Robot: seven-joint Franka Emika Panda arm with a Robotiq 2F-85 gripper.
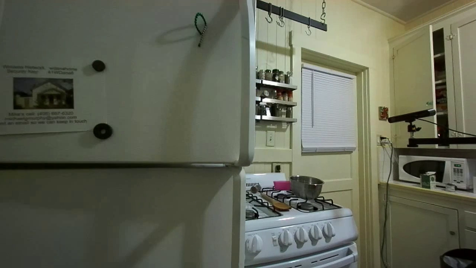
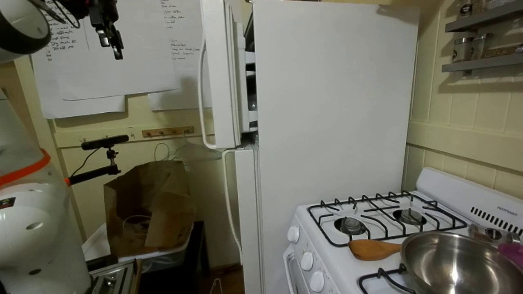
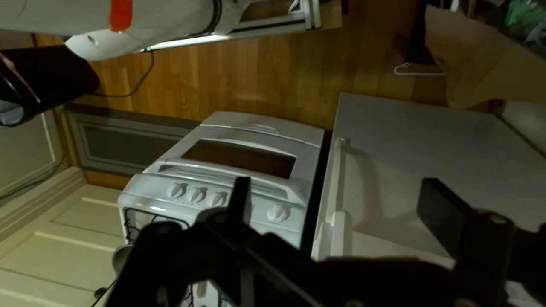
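Note:
The white fridge's upper door (image 2: 223,83) stands slightly ajar in exterior view 2, with a dark gap between it and the fridge body (image 2: 333,98). Its long white handle (image 2: 200,93) is free of any grip. Below it, the lower door (image 2: 246,220) appears closed. My gripper (image 2: 110,45) hangs at the upper left, well apart from the door. Seen from the wrist, the gripper is open, its dark fingers (image 3: 239,198) spread wide with nothing held. Exterior view 1 shows the upper door's front (image 1: 147,89), but no gripper.
A white stove (image 2: 318,252) adjoins the fridge, carrying a wooden spoon (image 2: 372,249) and a metal bowl (image 2: 453,259). A brown paper bag (image 2: 169,210) stands left of the fridge. Wooden floor (image 3: 286,76) shows clear in front of the stove.

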